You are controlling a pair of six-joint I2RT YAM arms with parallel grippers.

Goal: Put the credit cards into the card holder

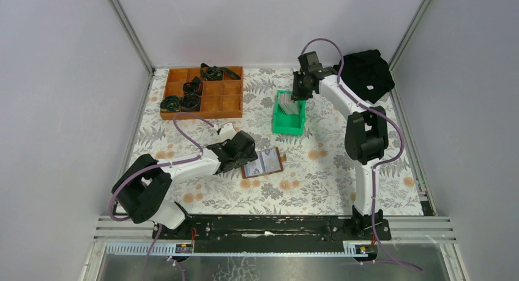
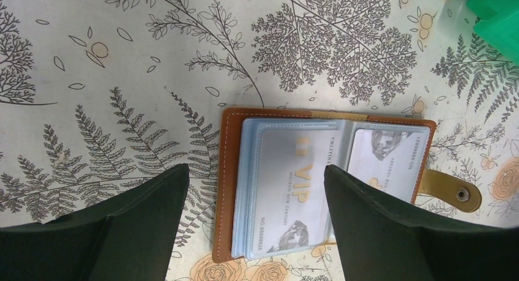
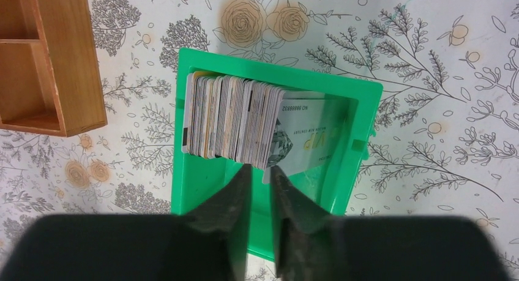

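Observation:
The brown card holder (image 2: pixel 225 171) lies spread flat on the table, with a VIP card (image 2: pixel 287 195) showing in its left clear sleeve and another card (image 2: pixel 382 155) on its right side. My left gripper hovers over its left part, open with nothing between the fingers. In the right wrist view, a tightly packed row of credit cards (image 3: pixel 232 116) leans in the green box (image 3: pixel 281 68); the end card (image 3: pixel 306 134) shows its face. Over the box, my right gripper is parted by a narrow gap. No card is visibly held there, and its fingertips appear near the cards' lower edge.
A wooden compartment tray (image 1: pixel 231 103) with dark coiled straps stands at the back left. Black cloth (image 1: pixel 367 73) lies at the back right. Bare patterned table surrounds the card holder's right and front.

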